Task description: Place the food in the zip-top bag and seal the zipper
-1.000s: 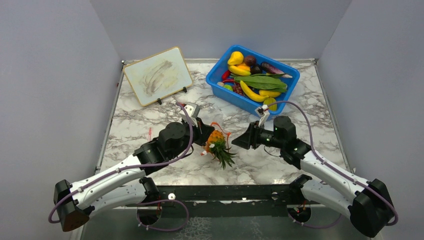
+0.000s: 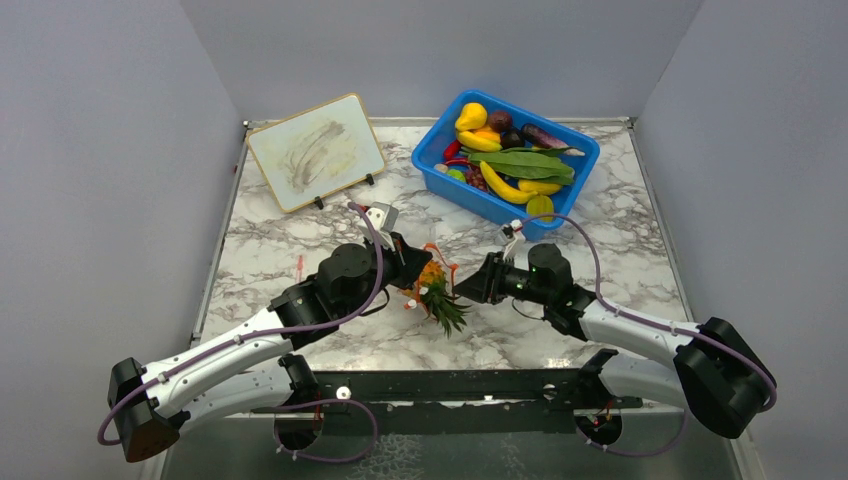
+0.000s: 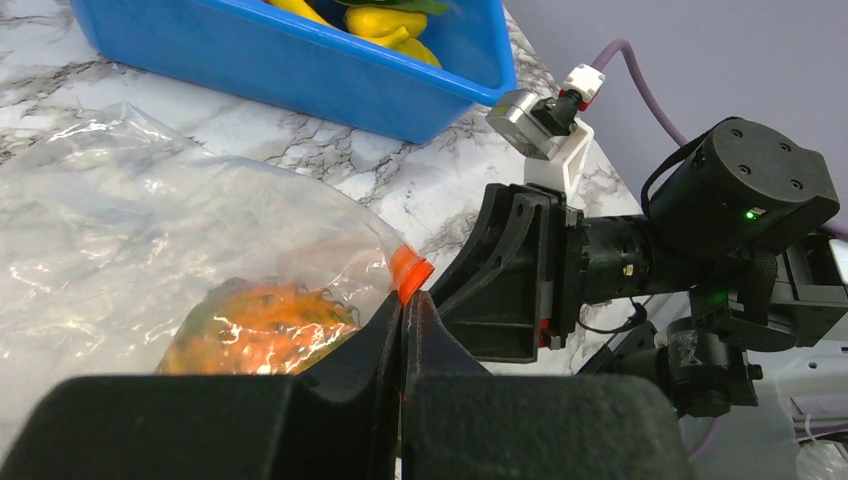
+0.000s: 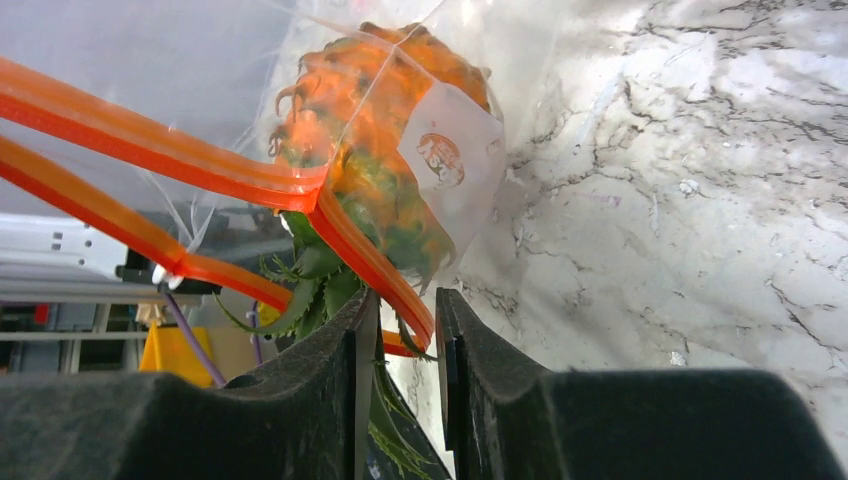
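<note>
A pineapple (image 2: 434,277) lies in the clear zip top bag (image 3: 200,215), its orange body inside and green leaves (image 2: 447,308) poking out through the mouth. The orange zipper strip (image 4: 150,140) stands spread apart in two bands. My left gripper is shut on the bag's edge, with an orange strip end rising at its fingertips. From the other side my right gripper faces the mouth, its fingers partly open. A corner of the orange strip and a leaf show in the gap between its fingers, not clamped.
A blue bin (image 2: 468,204) of mixed fruit and vegetables stands behind the arms. A whiteboard (image 2: 318,152) on small feet is at the back left. Bare marble table (image 2: 620,240) lies to the right.
My right gripper has come left and slightly down, close to the bag's orange edge. That edge has shifted a little; the left arm looks nearly still.
</note>
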